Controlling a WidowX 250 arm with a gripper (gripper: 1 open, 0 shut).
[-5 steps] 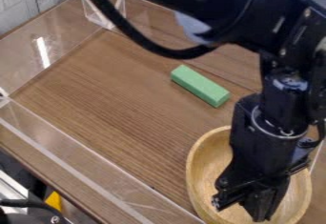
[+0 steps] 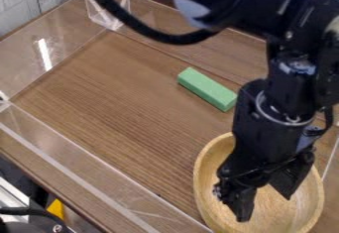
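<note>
My black gripper [image 2: 263,189] hangs over a round, pale wooden bowl [image 2: 215,203] at the lower right, its fingers open, with no object visible between them. The gripper and wrist hide much of the bowl's inside and back. A green rectangular block [image 2: 207,88] lies on the wooden surface above and to the left of the bowl, apart from it.
The brown board [image 2: 106,98] has clear room left of the block and bowl. Clear plastic edging [image 2: 79,168] runs along its left and lower-left sides. A small yellow object [image 2: 56,207] and cables are at the lower left, outside the board.
My gripper has risen slightly from lower in the bowl, and its fingertips have shifted. The block and bowl look unmoved.
</note>
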